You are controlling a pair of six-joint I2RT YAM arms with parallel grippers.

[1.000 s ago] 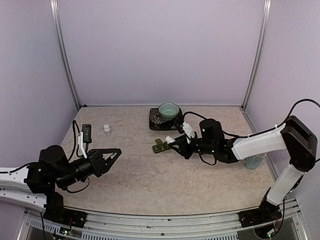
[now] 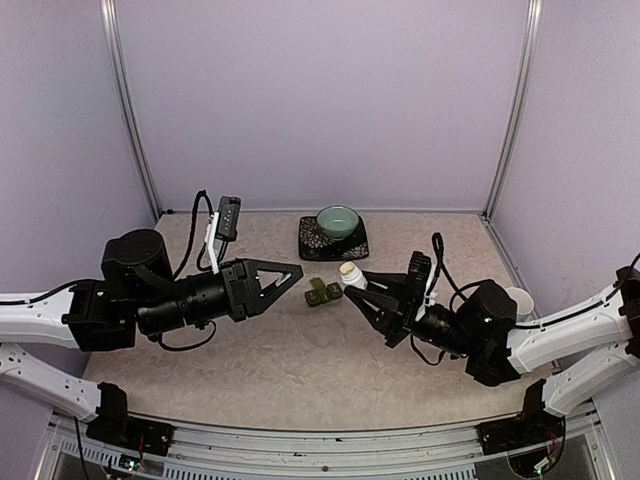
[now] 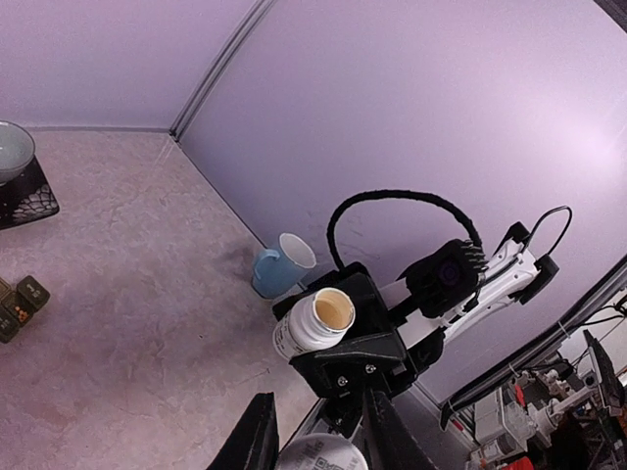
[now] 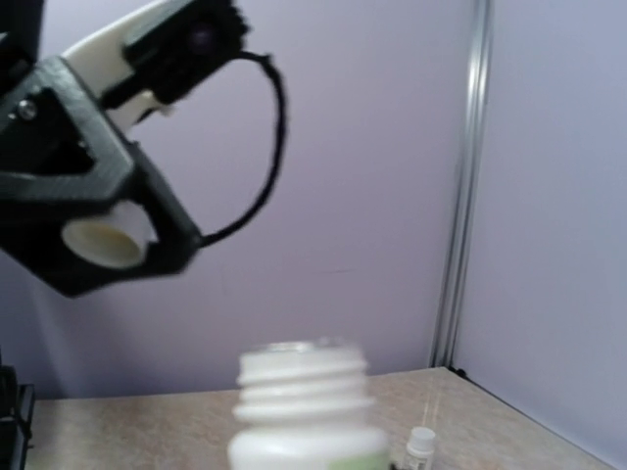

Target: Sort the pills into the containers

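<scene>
A white bottle without its lid point(image 3: 308, 331) is tilted in my right gripper point(image 2: 364, 287), which is shut on it above the table. Its open mouth faces up and toward the left arm in the left wrist view. My left gripper point(image 2: 292, 274) is shut on a round white cap; the right wrist view shows the same cap point(image 4: 106, 238) between its fingers. Cap and bottle are apart, with a short gap between the two grippers. A green pill organizer point(image 2: 324, 292) lies on the table between and below them. Its contents are too small to make out.
Behind the organizer, a green bowl point(image 2: 338, 221) stands on a black patterned tray point(image 2: 313, 247). A light-blue mug point(image 3: 281, 265) is at the right side. Another small capped white bottle point(image 4: 420, 447) stands on the table, hidden from the top view. The front of the table is clear.
The right gripper has lifted its bottle from low by the organizer and turned the mouth upward. My left gripper has moved right and away from the front edge, closing on the bottle's position.
</scene>
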